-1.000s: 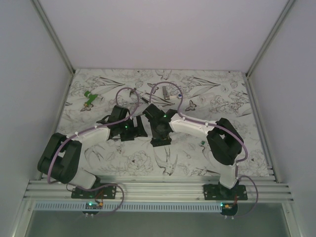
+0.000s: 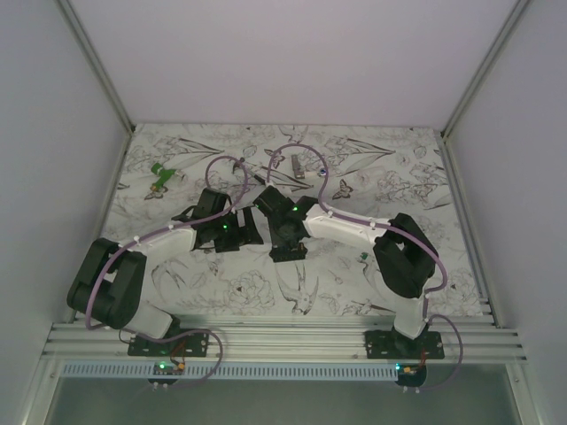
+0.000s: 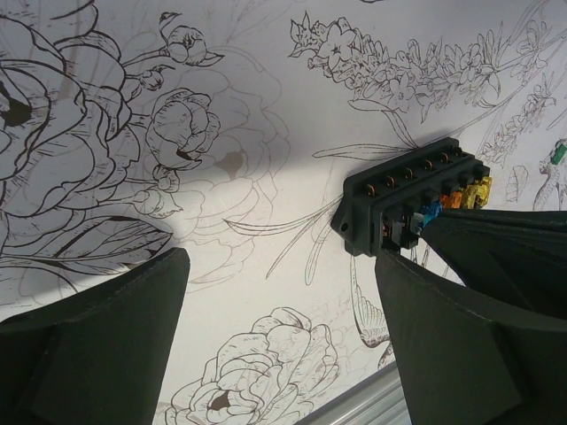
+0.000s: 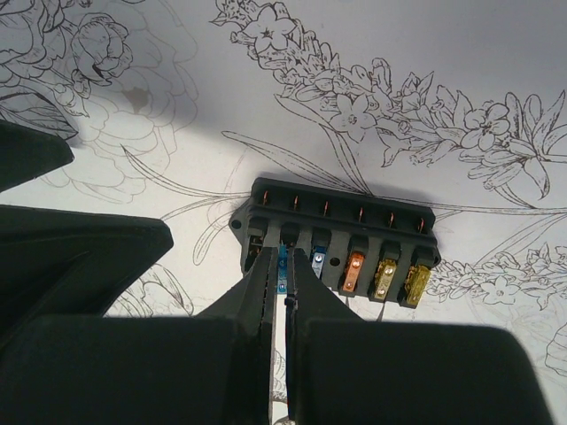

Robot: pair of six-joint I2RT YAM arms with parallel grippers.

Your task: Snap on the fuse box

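Observation:
The black fuse box [image 4: 341, 205] lies on the printed table below my right gripper, which is shut on a small blue fuse held over the box's left part, beside a clear-blue one. Orange and yellow fuses [image 4: 384, 276] sit in the slots to the right. In the left wrist view the box [image 3: 385, 181] is at the right, partly hidden by a right-gripper finger. My left gripper stands open and empty, just left of the box; in the top view it is at centre-left [image 2: 248, 228].
A green tool [image 2: 162, 179] lies at the back left. A grey bar [image 2: 297, 166] and small items lie behind the arms at the back centre. A small green piece [image 2: 364, 256] lies right of the box. The table's front rail runs below the arms.
Very little differs; both arms and the fuse box appear in nearly the same places as a second ago.

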